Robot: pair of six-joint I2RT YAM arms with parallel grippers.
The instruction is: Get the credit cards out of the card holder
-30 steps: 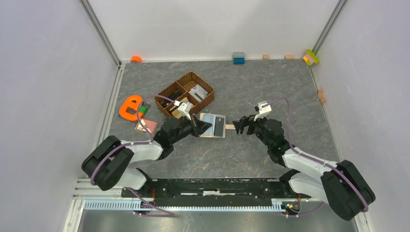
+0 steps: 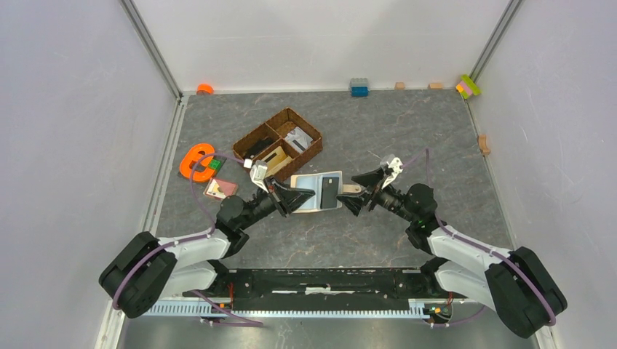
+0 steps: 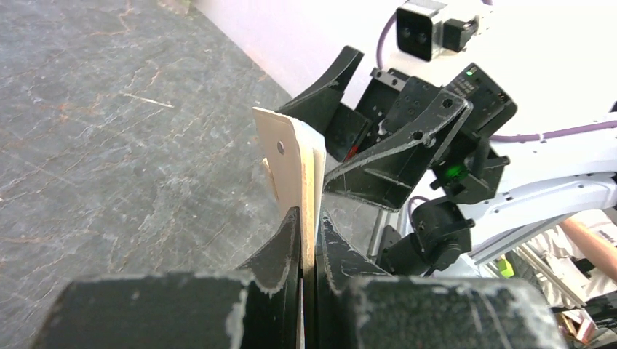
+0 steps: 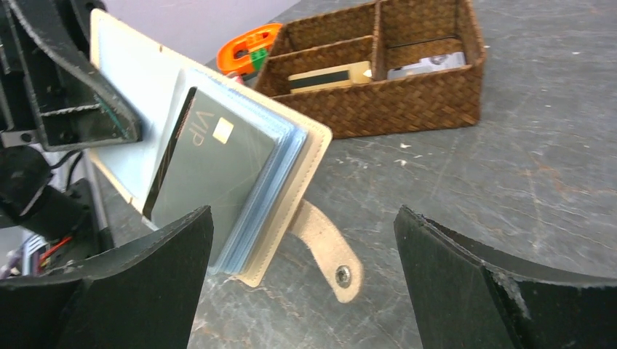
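Note:
Raised above the table, the beige card holder (image 4: 306, 182) lies spread, with my left gripper shut on its left part. Pale blue sleeves fill it, and a dark grey card (image 4: 211, 156) marked VIP shows in the sleeves on the side towards my right arm; the top view shows this card (image 2: 329, 193) too. A strap (image 4: 329, 251) with a metal snap hangs from the holder's edge. My right gripper (image 2: 361, 195) is open close to that edge, nothing between its fingers; in the right wrist view the holder is ahead and left.
Behind the holder stands a brown woven basket (image 2: 297, 120) with compartments holding several items. A red card-like item (image 2: 220, 188) and an orange ring-shaped toy (image 2: 195, 161) lie left. The table's right side is clear.
My left gripper has carried the holder slightly left and towards the robot, and the holder looks larger from above. My right gripper has shifted and turned slightly beside the strap.

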